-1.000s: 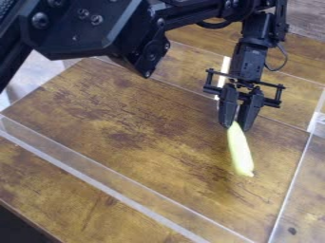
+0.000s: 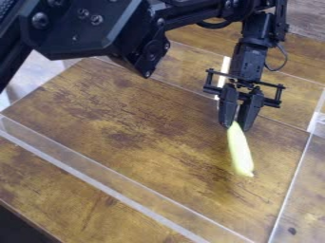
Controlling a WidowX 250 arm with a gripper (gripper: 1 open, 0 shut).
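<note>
The black gripper (image 2: 237,118) is at the right of the camera view, pointing down, shut on the upper end of a long pale yellow object (image 2: 240,154). The object extends from between the fingers toward the front of the wooden surface (image 2: 127,142). Its upper tip is hidden by the fingers, and I cannot tell whether it rests on the surface or is slightly raised.
Clear plastic edges run along the front left, back and right of the wooden surface. The middle and left of the surface are bare. The large black arm spans the top of the view.
</note>
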